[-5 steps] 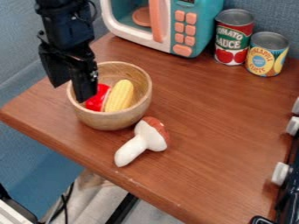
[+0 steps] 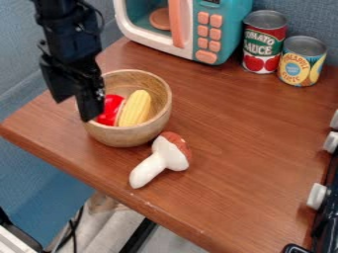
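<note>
My black gripper (image 2: 82,99) hangs at the left side of a wooden bowl (image 2: 148,132), its tip in front of the rim near a red object (image 2: 109,109); whether it is open or shut does not show. A yellow toy corn (image 2: 133,108) lies in the bowl next to the red object. A white toy mushroom with a red cap (image 2: 152,167) lies on the table in front of the bowl.
A teal toy microwave (image 2: 199,25) stands at the back, with a tomato can (image 2: 263,44) and a yellow-labelled can (image 2: 299,69) to its right. A black appliance (image 2: 322,222) sits at the right edge. The middle-right of the table (image 2: 251,138) is clear.
The arm has shifted slightly to the left and down at the bowl's left side. The objects look unmoved.
</note>
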